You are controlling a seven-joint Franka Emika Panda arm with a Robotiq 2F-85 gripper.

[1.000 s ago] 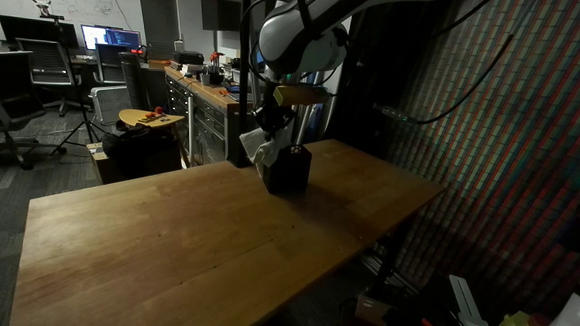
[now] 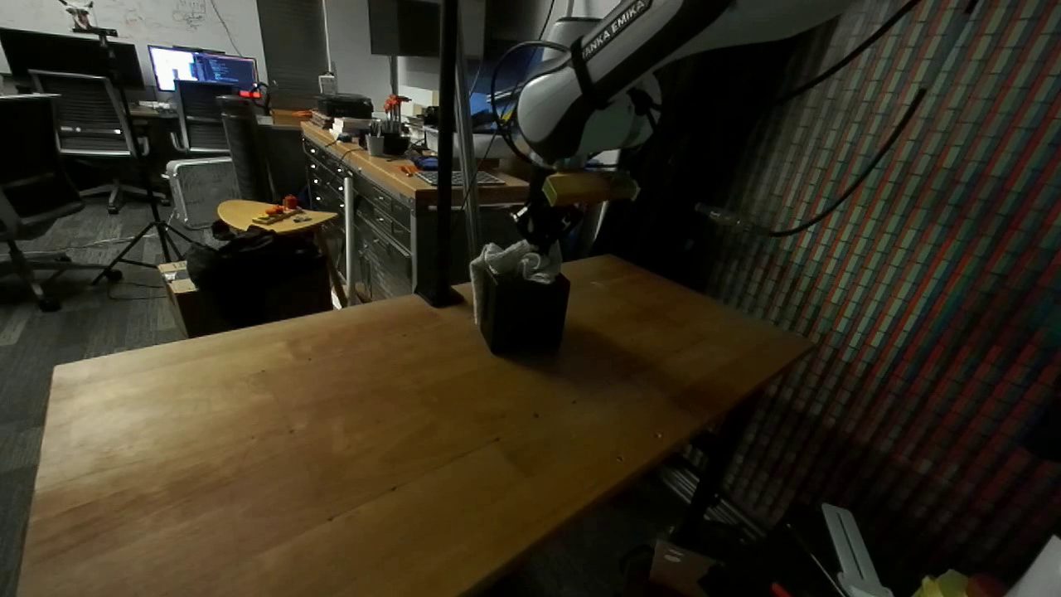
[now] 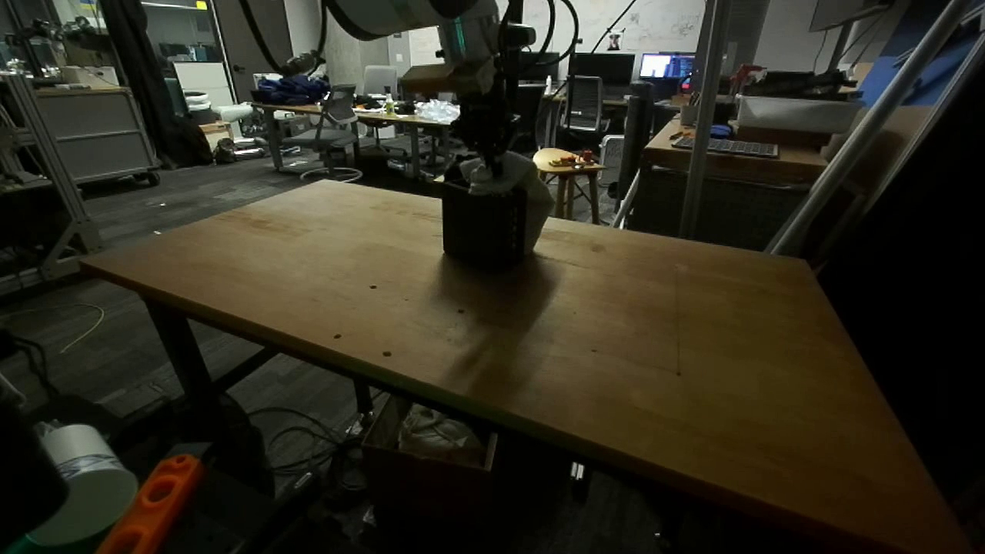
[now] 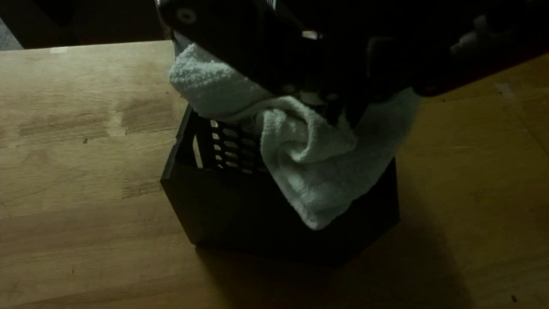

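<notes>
A pale cloth point(image 4: 329, 177) is bunched over the black box point(image 4: 267, 211), with folds across its opening and one corner hanging over the near wall in the wrist view. My gripper is shut on the cloth just above the box; its fingertips are dark and partly buried in the folds. In exterior view 1 the cloth point(image 2: 517, 260) also drapes down the left side of the box point(image 2: 527, 317). From exterior view 2, the gripper point(image 3: 495, 166) stands right over the box point(image 3: 485, 226), and part of the cloth point(image 3: 538, 208) hangs outside its right wall.
The wooden table point(image 2: 328, 428) is otherwise bare, with wide free room in front of the box. A dark upright post point(image 2: 444, 149) rises at the table's back edge, close to the left of the box. A workbench point(image 2: 398, 184) stands behind.
In exterior view 1 my gripper has moved right, from the box's left side to above it. The cloth came along and now covers the opening. The box stays put.
</notes>
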